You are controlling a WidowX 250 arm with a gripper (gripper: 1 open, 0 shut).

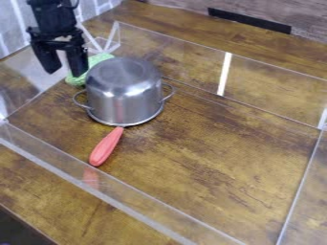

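The black gripper [59, 59] hangs at the upper left, open, over the area left of a green object [90, 67]. A large silver pot [124, 88] with side handles stands right of it, partly covering the green object. A red elongated object [106, 145] lies on the wooden table [224, 163] below the pot.
Clear plastic walls or edges run along the left and bottom and at the right. A white strip [225, 73] lies right of the pot. The table's middle and right are clear.
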